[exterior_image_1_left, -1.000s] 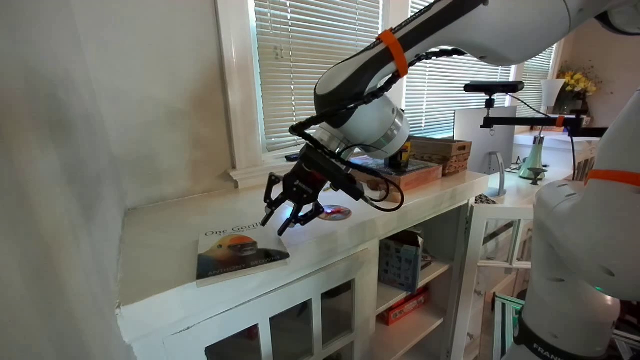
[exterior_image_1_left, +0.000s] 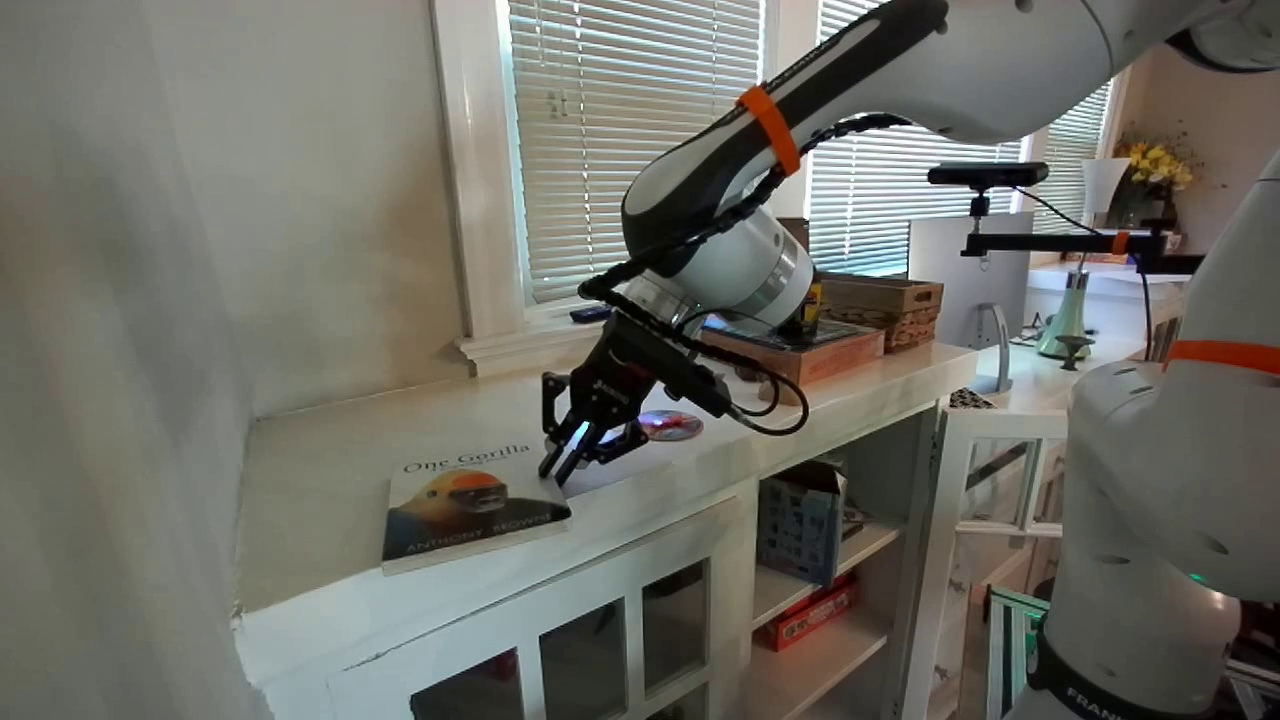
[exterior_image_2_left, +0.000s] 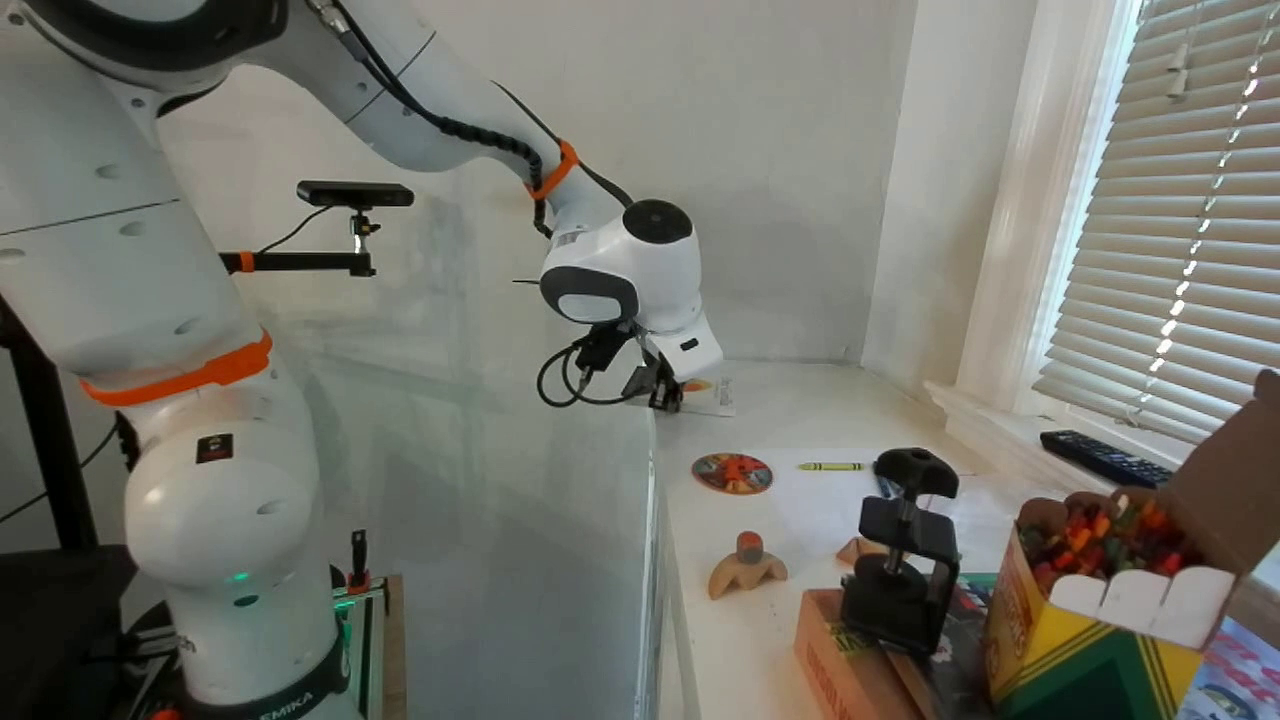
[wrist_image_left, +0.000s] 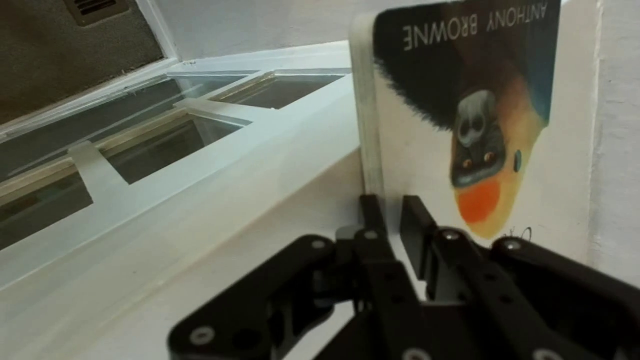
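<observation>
A board book with a gorilla on its cover (exterior_image_1_left: 462, 502) lies flat near the left end of the white counter. My gripper (exterior_image_1_left: 553, 478) points down at its right edge. In the wrist view, the fingertips of my gripper are at the pale edge of the book (wrist_image_left: 420, 120). One finger is on the outer side of that edge and the other over the cover side. Only a narrow gap parts the fingers, and whether both pads press on the book cannot be made out. In exterior view 2, the arm hides most of the book (exterior_image_2_left: 716, 398).
Behind the gripper lie a round colourful disc (exterior_image_2_left: 732, 473) and a yellow-green crayon (exterior_image_2_left: 830, 467). A wooden piece (exterior_image_2_left: 749, 570), a black clamp (exterior_image_2_left: 906, 552) and a crayon box (exterior_image_2_left: 1104, 600) stand farther along. The counter's front edge (exterior_image_1_left: 648, 492) runs close by.
My gripper's fingers have come much closer together and lower, beside the book's right edge. The book has shifted slightly left in exterior view 1.
</observation>
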